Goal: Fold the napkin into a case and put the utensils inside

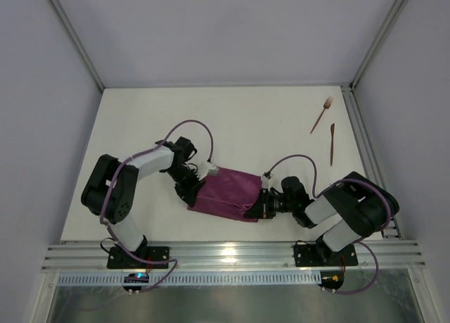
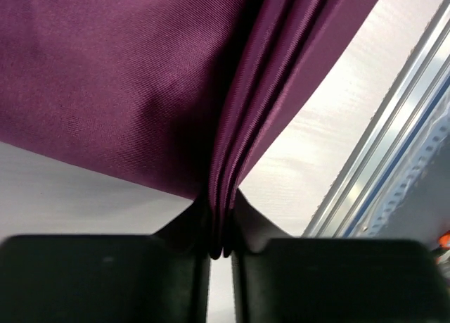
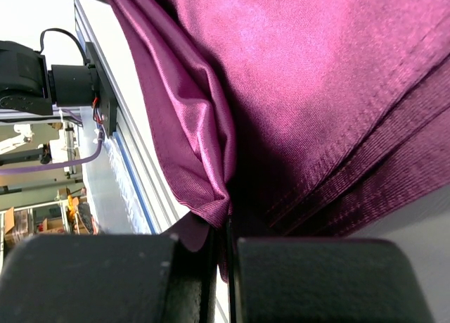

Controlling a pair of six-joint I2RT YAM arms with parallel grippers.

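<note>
The purple napkin (image 1: 228, 189) lies folded near the table's front middle, with layered folds along its edge. At its left front corner my left gripper has a stack of fabric layers between its fingers. A narrow gap separates those fingers, and whether they pinch the cloth is unclear. On the right side, my right gripper is shut on the napkin's (image 3: 204, 140) front edge, which is gathered and slightly raised. A copper-coloured fork (image 1: 322, 114) and a knife (image 1: 332, 144) lie apart on the table, at the far right.
The white table (image 1: 211, 108) is bare behind the napkin and along its left part. A metal rail (image 1: 228, 251) runs along the front edge, close to both arms.
</note>
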